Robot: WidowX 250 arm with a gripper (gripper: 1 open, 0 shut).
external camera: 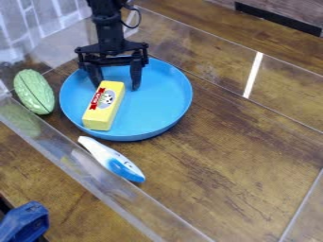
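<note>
A black gripper point(111, 55) hangs over the back of a blue plate point(159, 112), its fingers low above the plate's rear part. Whether it is open or holding anything is hard to make out at this size. A yellow box point(102, 110) with a red and white label lies on the plate's left half, in front of the gripper.
A green corn-like object point(34, 93) lies left of the plate. A white and blue bottle-shaped object point(111, 159) lies in front of it. A blue item point(23, 222) sits at the bottom left corner. The wooden table point(240, 142) is clear on the right.
</note>
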